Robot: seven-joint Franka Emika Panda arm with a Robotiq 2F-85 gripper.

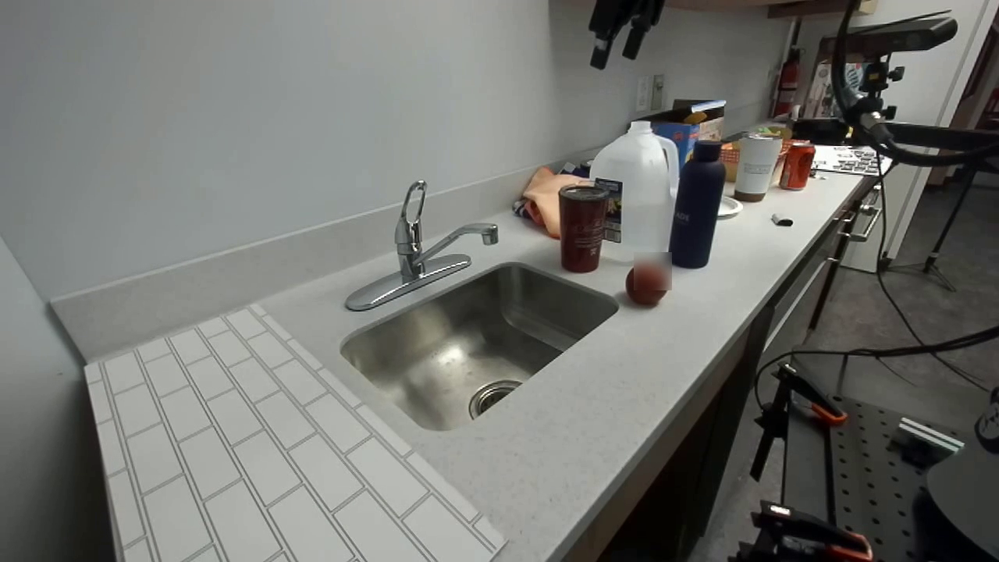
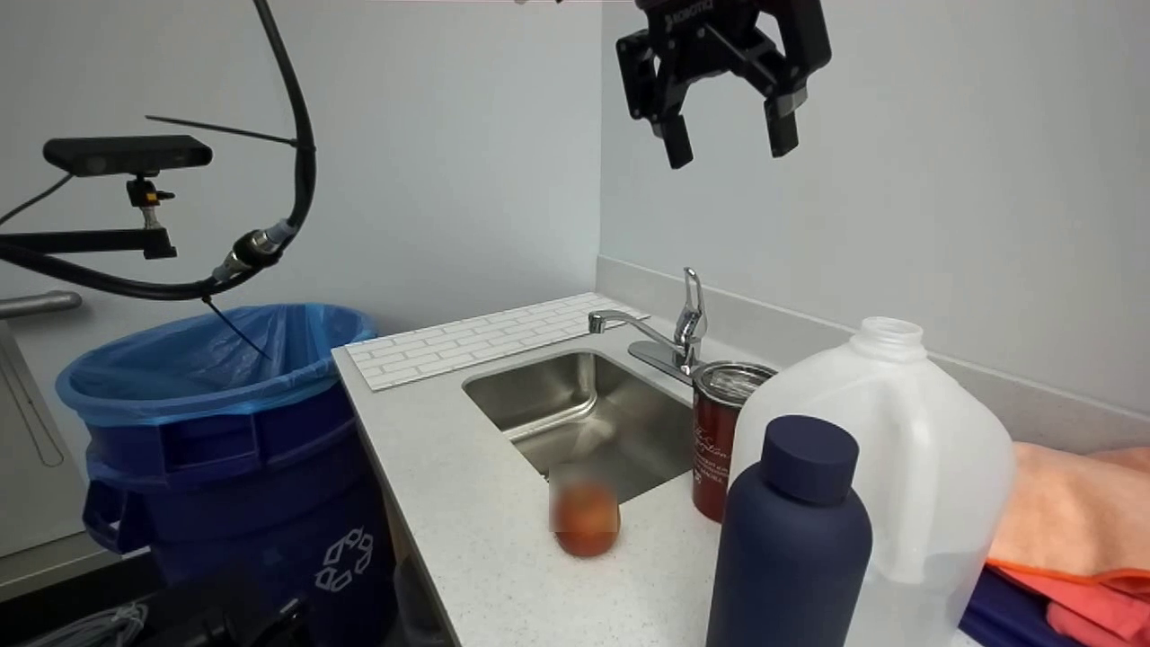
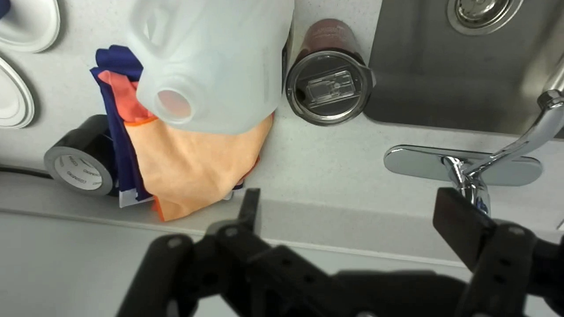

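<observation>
High above the counter, close to the back wall, my gripper (image 2: 730, 151) stands open with empty space between its fingers. From the wrist view, its fingers (image 3: 461, 224) spread wide over the counter's back edge. Below are a dark red tumbler (image 1: 582, 229) with a clear lid and a translucent jug (image 2: 879, 453) beside it. A navy bottle (image 2: 792, 539) stands upright in front of the jug. Near the sink's corner rests a reddish round object (image 1: 646, 284), partly blurred. An orange cloth (image 3: 195, 164) lies behind the jug, partly under it in the wrist view. My gripper touches none of these.
The steel sink (image 1: 449, 356) is empty, with a chrome faucet (image 1: 412, 248) behind it. A white tile-patterned board (image 1: 253, 440) covers the counter's left end. Black tape (image 3: 82, 158) and white plates (image 3: 13, 97) lie past the jug. A lined blue bin (image 2: 226, 431) stands beside the counter.
</observation>
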